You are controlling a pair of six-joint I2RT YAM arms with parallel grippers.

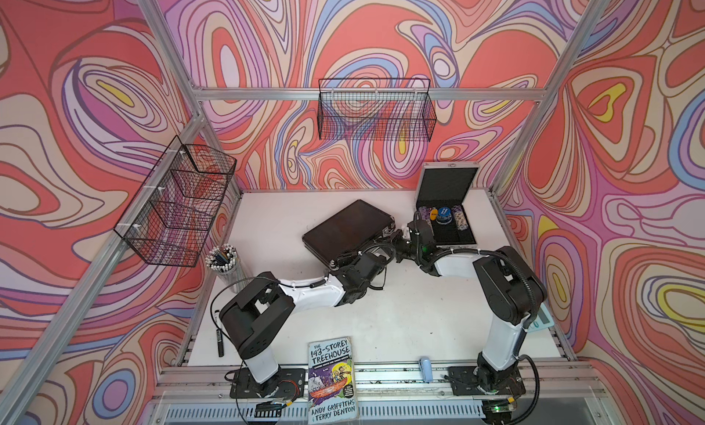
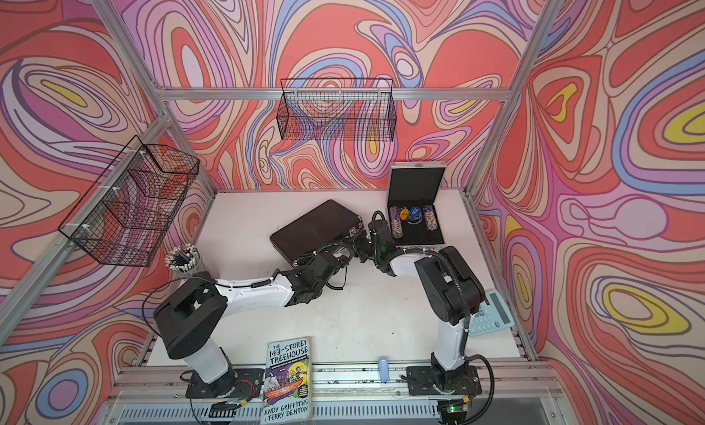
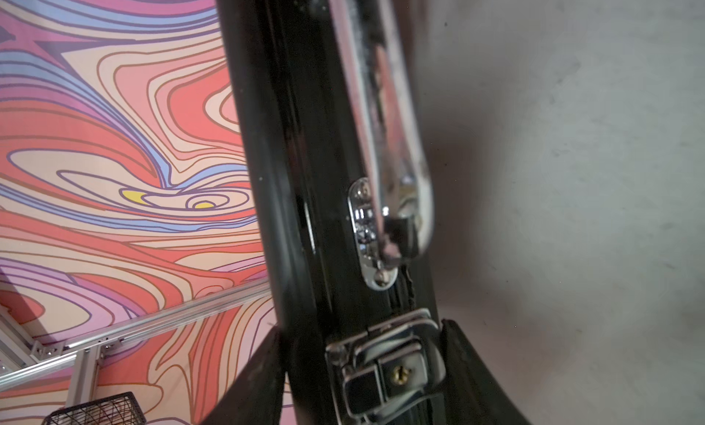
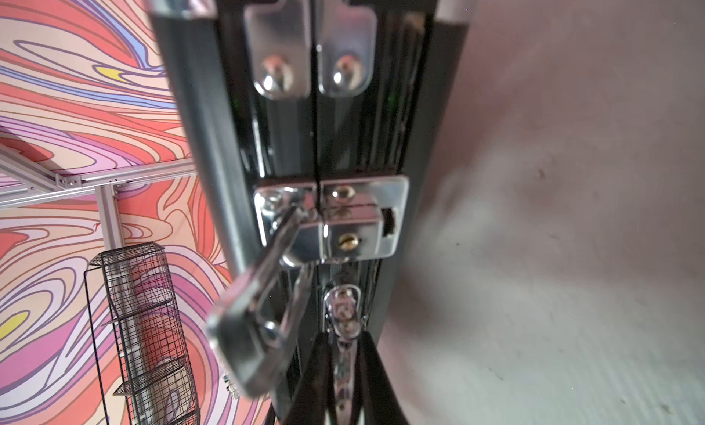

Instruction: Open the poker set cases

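A closed black poker case [image 1: 349,230] lies slanted on the table, its front edge toward my arms. In the right wrist view, one front latch [image 4: 330,219] has its metal lever [image 4: 253,329] standing out from the case. My right gripper is shut just below it, over the handle's end. The other latch [image 3: 389,373] lies flat in the left wrist view, beyond the metal handle [image 3: 393,153]. My left gripper is open around that latch, a finger on each side. A second case [image 1: 445,204] stands open at the back right, with chips inside.
A cup of pens [image 1: 222,259] stands at the left edge. A book [image 1: 331,381] lies at the front, and a calculator [image 2: 490,312] at the right. Wire baskets [image 1: 376,116] hang on the frame. The table's front middle has a small light-blue object at its edge.
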